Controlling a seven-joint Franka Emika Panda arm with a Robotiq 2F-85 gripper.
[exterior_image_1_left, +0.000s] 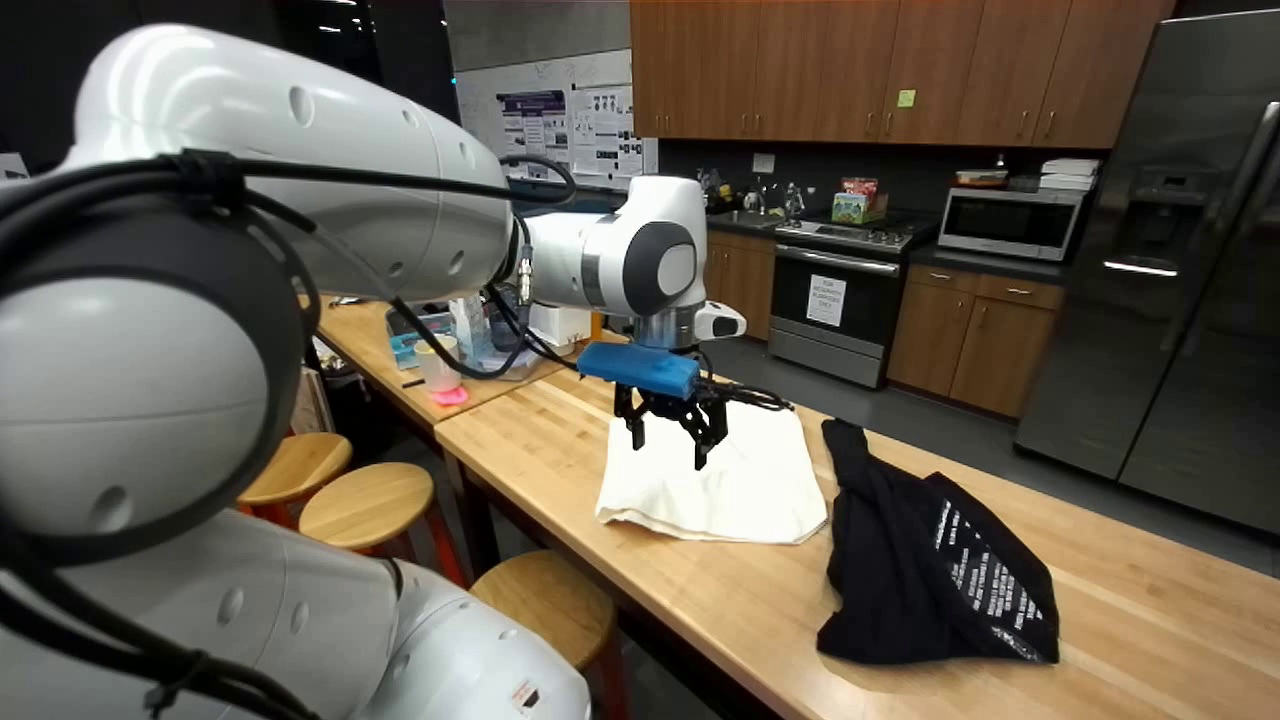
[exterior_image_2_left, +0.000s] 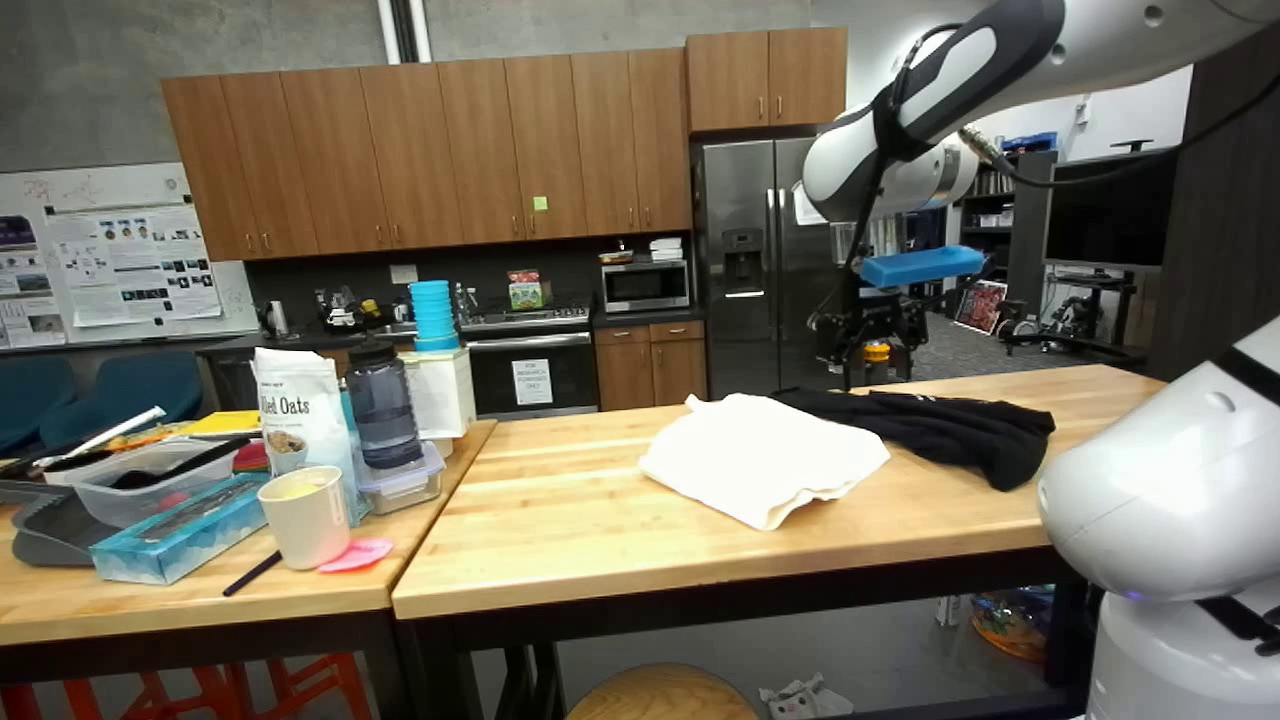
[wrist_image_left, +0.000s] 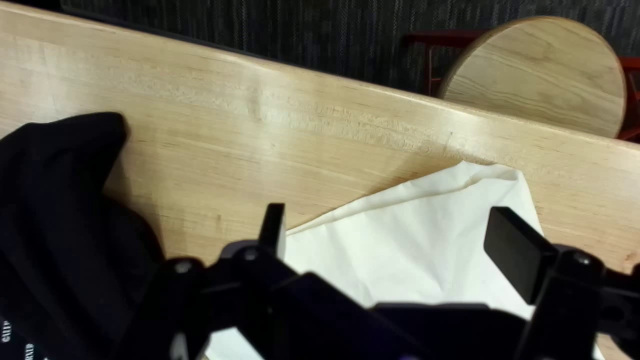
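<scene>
A white cloth (exterior_image_1_left: 744, 486) lies folded and fairly flat on the wooden table. To its right rests a black garment (exterior_image_1_left: 930, 558) with white print, bunched at one side. My gripper (exterior_image_1_left: 668, 454) hangs above the white cloth, its two fingers wide apart, nothing between them. From the wrist view, the open gripper frames part of the white cloth (wrist_image_left: 390, 258) below, including a folded corner near the table edge. The black garment (wrist_image_left: 66, 228) fills the left side there. In the second exterior view the white cloth (exterior_image_2_left: 762, 456) lies in front of the black garment (exterior_image_2_left: 948, 426).
Stools (exterior_image_1_left: 552, 606) stand along the table's near side. The adjoining table carries a mug (exterior_image_2_left: 306, 516), an oats bag (exterior_image_2_left: 306, 414), a tissue box (exterior_image_2_left: 180, 528) and other clutter. Bare wooden tabletop (exterior_image_2_left: 540, 516) shows left of the white cloth.
</scene>
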